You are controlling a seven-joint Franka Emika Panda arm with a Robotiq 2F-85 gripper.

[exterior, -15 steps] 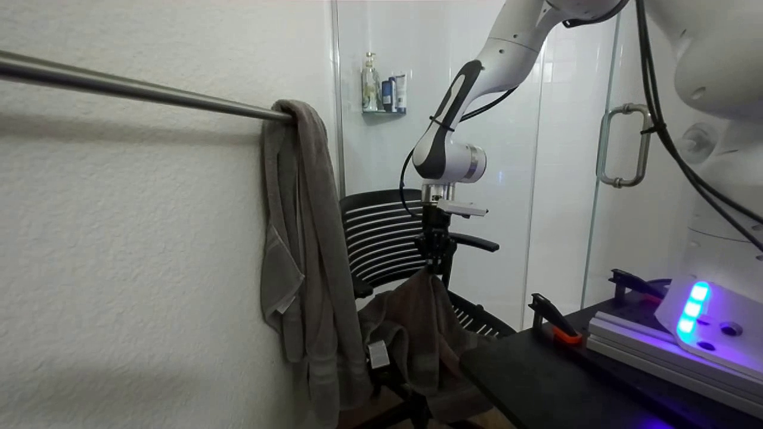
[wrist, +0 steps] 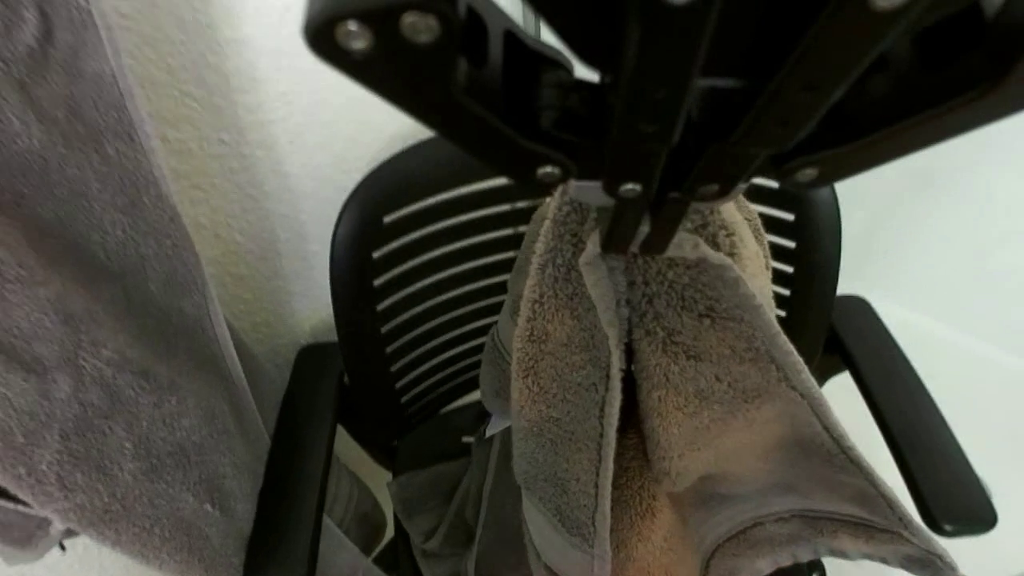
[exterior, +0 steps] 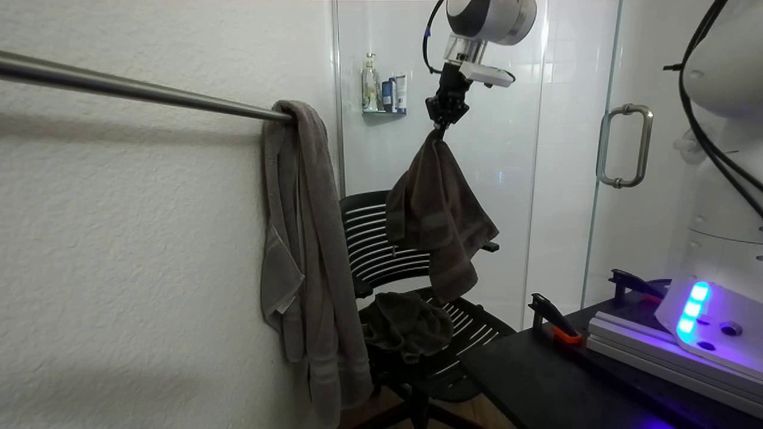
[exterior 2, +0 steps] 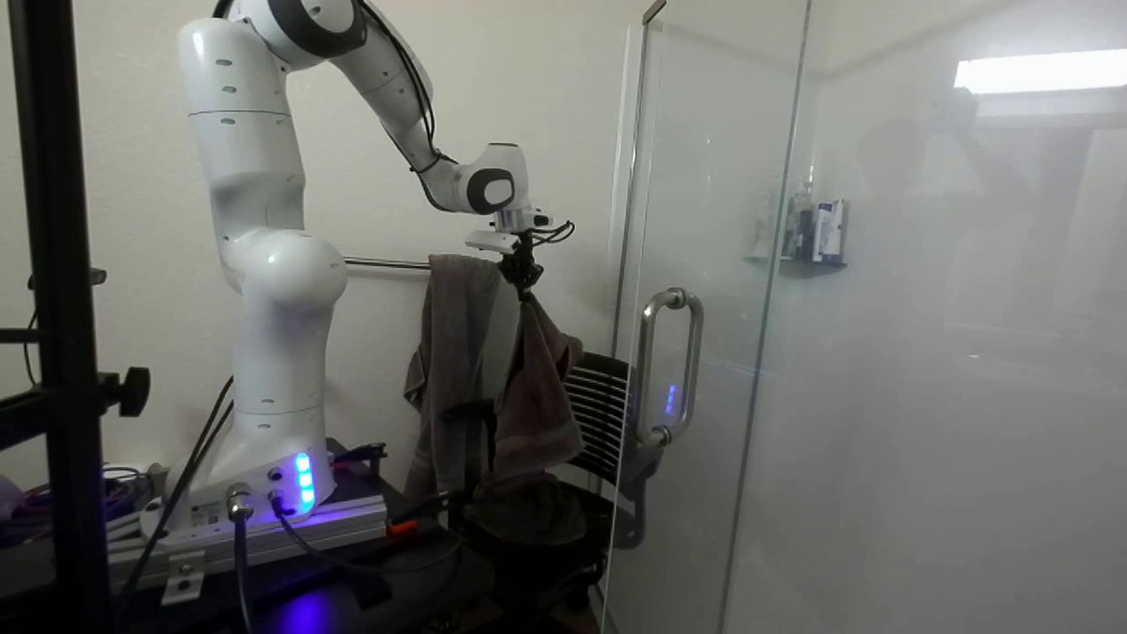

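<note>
A small brown-grey towel (exterior: pixel 437 207) hangs from my gripper (exterior: pixel 439 131), pinched near its top and spreading below into loose folds. In the wrist view the gripper's fingertips (wrist: pixel 624 230) are together on the cloth's upper edge, and the towel (wrist: pixel 710 365) drapes down in front of the chair back. On the chair seat below lies a second, darker crumpled cloth (exterior: pixel 406 325). From the second exterior view, the held towel (exterior 2: pixel 534 407) hangs beside the larger grey towel (exterior 2: pixel 456 359) on the wall bar.
A metal towel bar (exterior: pixel 143 93) carries the long grey towel (exterior: pixel 315 250) at left. The black chair (exterior: pixel 382 221) stands below, armrests sticking out. A glass door with a handle (exterior 2: pixel 694 364) and a black table (exterior: pixel 558 379) are to the right.
My gripper has risen well above the chair seat, lifting the small towel with it. The dark crumpled cloth on the seat now shows clearly below.
</note>
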